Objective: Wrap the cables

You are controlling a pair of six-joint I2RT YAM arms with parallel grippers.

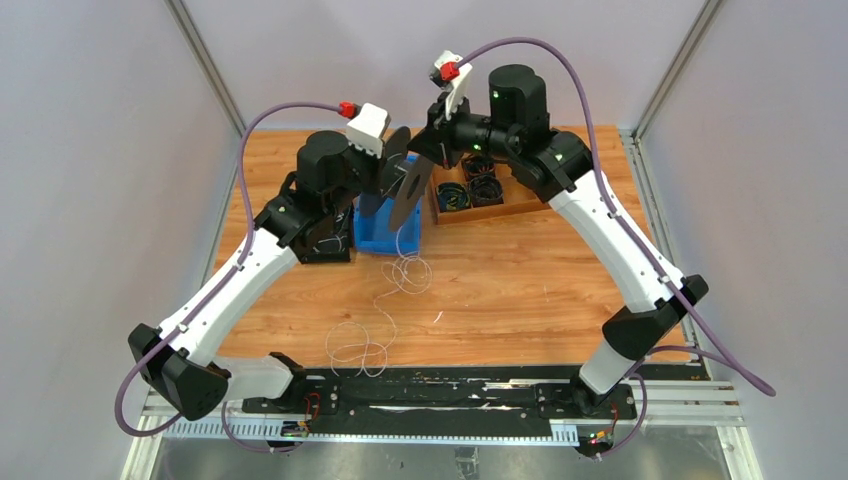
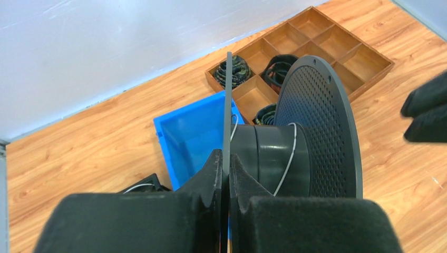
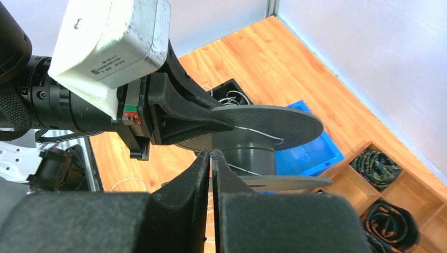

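A dark spool (image 2: 271,158) with perforated flanges hangs above the blue bin, held at a flange by my left gripper, which is shut on it. A white cable (image 2: 286,166) runs around the spool's drum; more cable (image 1: 405,270) hangs down and lies in loose loops on the table. My right gripper is shut, beside and above the spool in the top view, with nothing visible between its fingers.
A blue bin (image 2: 190,137) sits below. A black box (image 1: 325,252) with white cables is left of it; a wooden compartment tray (image 2: 358,68) with coiled dark cables is at the back right. The table's front is clear apart from the loops.
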